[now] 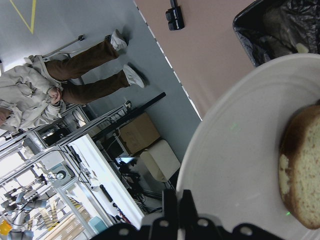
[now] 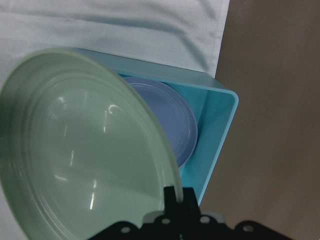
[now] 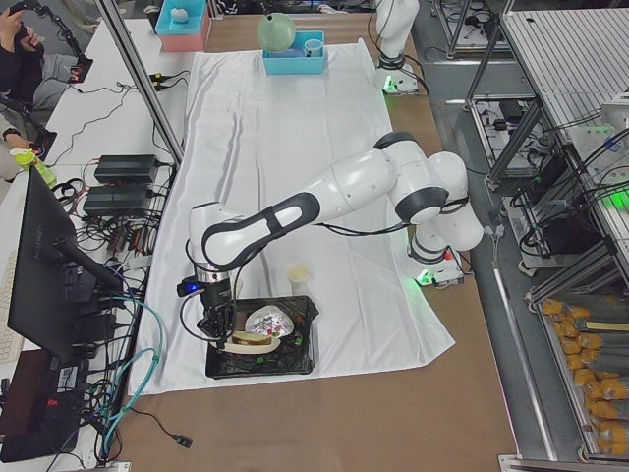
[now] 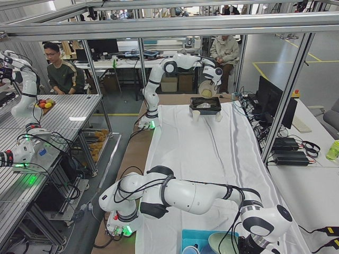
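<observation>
My left gripper is shut on the rim of a cream plate (image 1: pixel 230 165) carrying a slice of bread (image 1: pixel 302 170); in the camera left view it is over a black bag-lined bin (image 3: pixel 295 359). My right gripper is shut on the rim of a pale green plate (image 2: pixel 75 140), tilted over a light blue bin (image 2: pixel 215 130). A blue plate (image 2: pixel 170 115) lies inside that bin, and a blue cup (image 3: pixel 314 49) shows there too.
A pale cup (image 3: pixel 297 275) stands beside the black bin. The white cloth (image 3: pixel 275 147) between the bins is mostly clear. A monitor, cables and electronics line one side.
</observation>
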